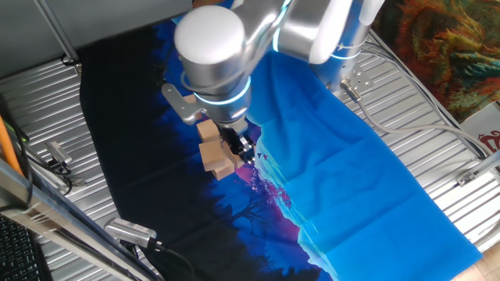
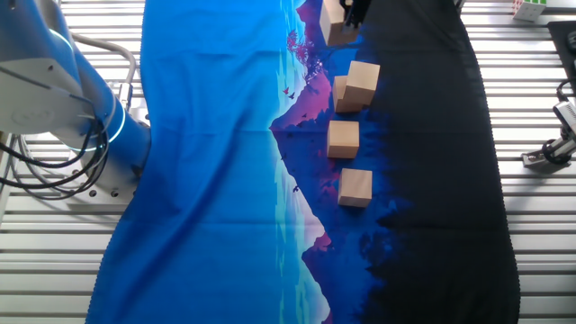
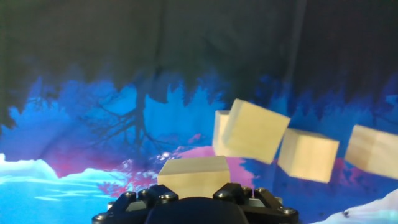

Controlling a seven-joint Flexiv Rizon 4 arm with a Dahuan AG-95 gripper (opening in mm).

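Observation:
My gripper is shut on a light wooden block (image 3: 194,177), at the bottom of the wrist view. In exterior view 2 this held block (image 2: 337,24) shows at the top edge, beside the dark fingers. It looks larger than the other blocks there and seems raised off the cloth. Close by, one block (image 2: 363,82) rests askew on top of a lower block (image 2: 341,94). Beyond that pair, two single blocks sit on the cloth, a nearer block (image 2: 343,139) and a farther block (image 2: 355,188). The arm partly hides the blocks in exterior view 1.
A blue and black printed cloth (image 2: 216,162) covers the slatted metal table, with folds on its blue side. Much of the cloth is bare. A small camera device (image 1: 130,232) stands at its edge, and cables (image 1: 398,125) run beside the arm's base.

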